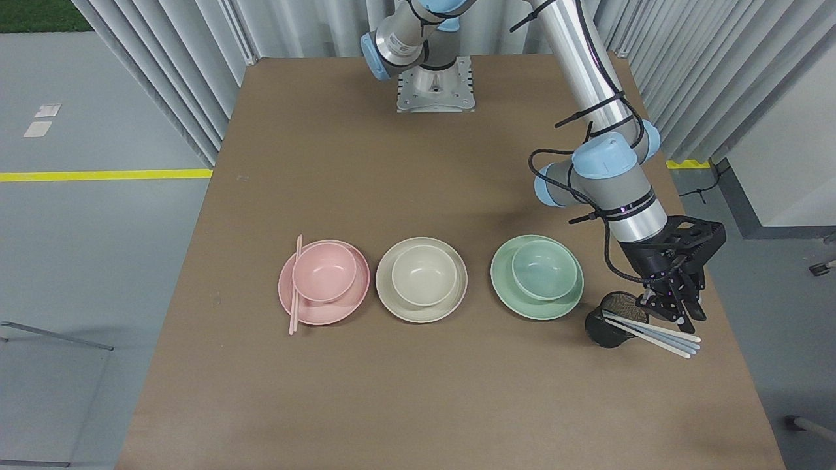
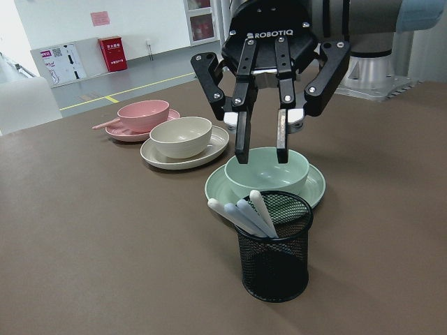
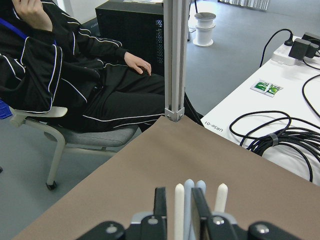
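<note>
My black gripper hangs above a black mesh cup holding cream and pale blue chopsticks, which lean out toward the table's right edge in the front view. Its two fingers stand apart, with nothing visible held between them in the left view. In the wrist view the chopstick tips show between and beyond the fingers. Green, cream and pink bowls sit on matching plates; pink chopsticks lie across the pink plate's left side.
The near half of the brown table is clear. A white side table with coiled cables and a seated person are beyond the table's edge. The robot base stands at the back.
</note>
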